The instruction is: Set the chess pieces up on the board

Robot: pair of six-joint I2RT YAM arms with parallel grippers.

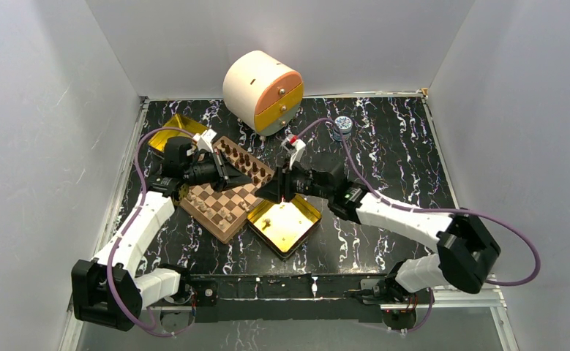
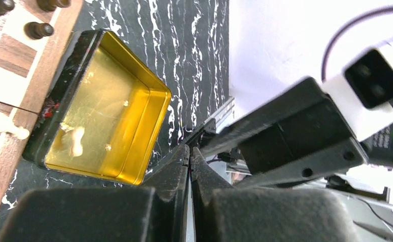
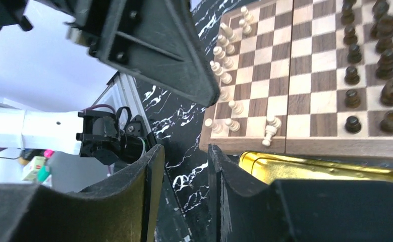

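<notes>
The chessboard (image 1: pixel 216 227) lies under both arms. In the right wrist view, dark pieces (image 3: pixel 353 75) stand in rows at its right side and light pieces (image 3: pixel 224 75) at its left. Another light piece (image 3: pixel 269 136) is at the board's near edge, seemingly tilted. A small light piece (image 2: pixel 76 141) lies in the gold tray (image 2: pixel 154 116) beside the board. Over the board my left gripper is shut, its fingertips together with nothing showing between them. My right gripper is partly open above the board-side edge of that tray, its gap empty.
Another gold tray (image 1: pixel 163 137) sits at the back left, partly behind the left arm. A rounded drawer cabinet (image 1: pixel 256 84) and a small blue-white jar (image 1: pixel 343 126) stand at the back. Both grippers are close together. The right of the table is clear.
</notes>
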